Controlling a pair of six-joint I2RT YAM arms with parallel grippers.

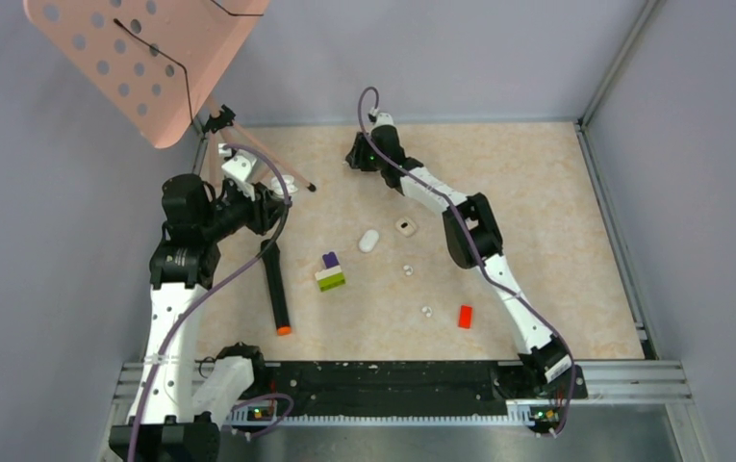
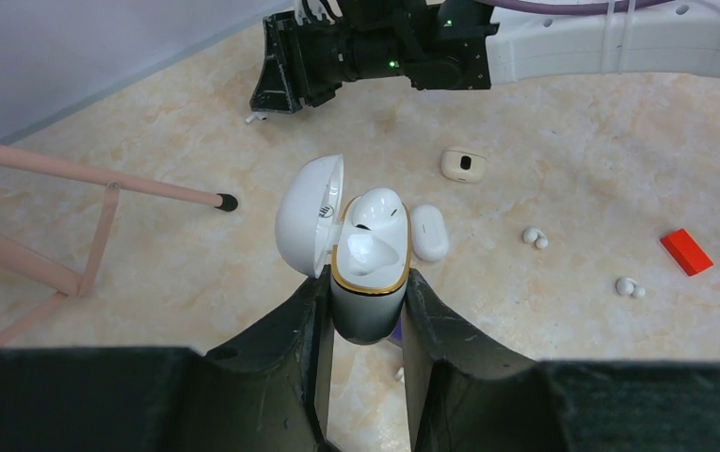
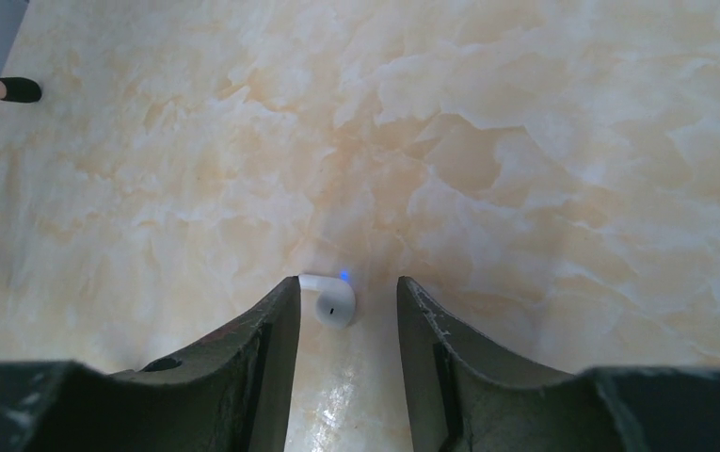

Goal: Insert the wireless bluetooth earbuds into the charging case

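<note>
The white charging case (image 2: pixel 368 268), lid raised, is held upright by my left gripper, shut on its base; in the top view it is at the left (image 1: pixel 285 185). My right gripper stands open above a white earbud (image 3: pixel 334 301) lying on the table at the back, one fingertip either side of it. Other small white earbuds lie front right in the left wrist view, one pair (image 2: pixel 535 237) above another (image 2: pixel 631 287).
A white oval object (image 1: pixel 368 241), a beige case (image 1: pixel 406 226), stacked blocks (image 1: pixel 330 279), a red block (image 1: pixel 465 317) and a black tube (image 1: pixel 276 289) lie on the table. A pink stand (image 1: pixel 152 58) occupies the back left.
</note>
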